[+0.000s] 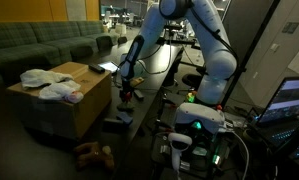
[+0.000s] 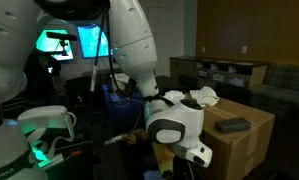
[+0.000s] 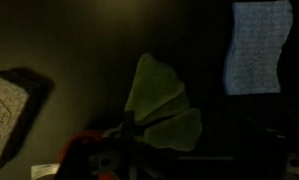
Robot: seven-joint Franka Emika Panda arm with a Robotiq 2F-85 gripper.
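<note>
My gripper is open over the dark table, its fingers only faint along the bottom of the wrist view. A crumpled green cloth (image 3: 164, 105) lies below it, near the middle. To the upper right is a flat light-blue cloth (image 3: 257, 45), clear of the green one. A grey block (image 3: 4, 115) shows at the left edge, and part of a red object (image 3: 79, 145) at the lower left. In the first exterior view the gripper (image 1: 125, 97) is low above the table, behind the blue cloth (image 1: 125, 117). Whether the fingers touch the green cloth cannot be made out.
A brown box-like stand (image 1: 64, 112) with white cloths (image 1: 61, 91) on top stands beside the arm. A brown object (image 1: 93, 154) lies nearer the camera. A laptop (image 1: 286, 103) is at the right. Dark table surface is bare around the cloths.
</note>
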